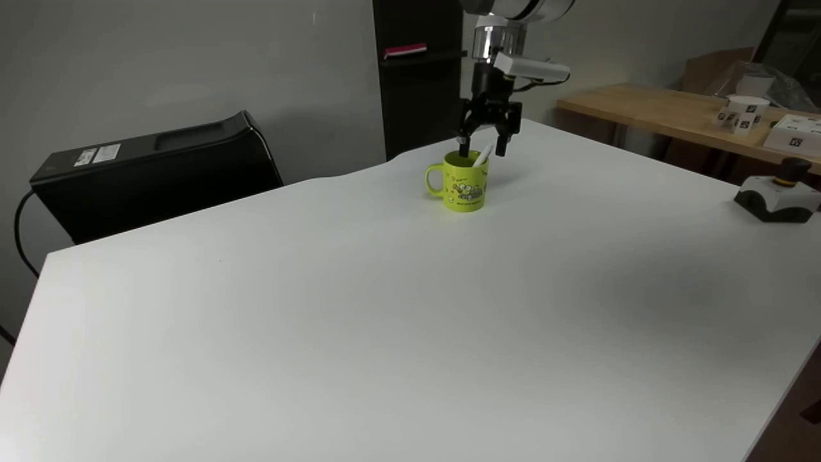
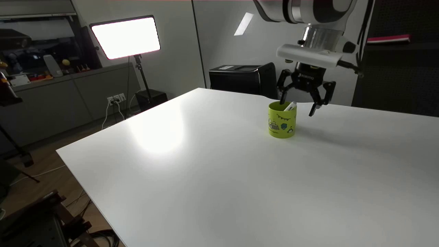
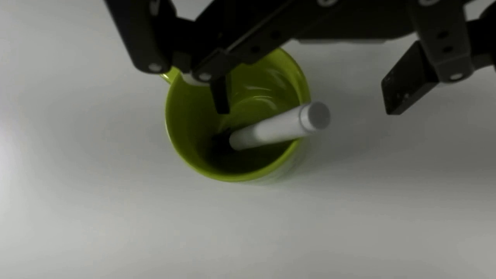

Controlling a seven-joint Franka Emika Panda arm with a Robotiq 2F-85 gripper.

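A yellow-green mug point(image 1: 464, 194) with printed figures stands upright on the white table, its handle to the left in exterior view 1. Inside it leans a white marker point(image 3: 279, 126), its upper end poking past the rim on the right in the wrist view; the lower end is dark. My gripper point(image 2: 297, 107) is open above the mug's rim, fingers wide apart. In the wrist view, the left finger point(image 3: 220, 95) overlaps the mug's opening, while the right finger point(image 3: 409, 81) is out to the right beyond the mug. Nothing is held between them.
Most of the white table point(image 2: 230, 181) is bare. A black box-shaped appliance point(image 1: 154, 169) stands beyond its left edge. On the table's right side sits a grey device with a black knob point(image 1: 778, 196). A lamp panel point(image 2: 125, 37) shines behind.
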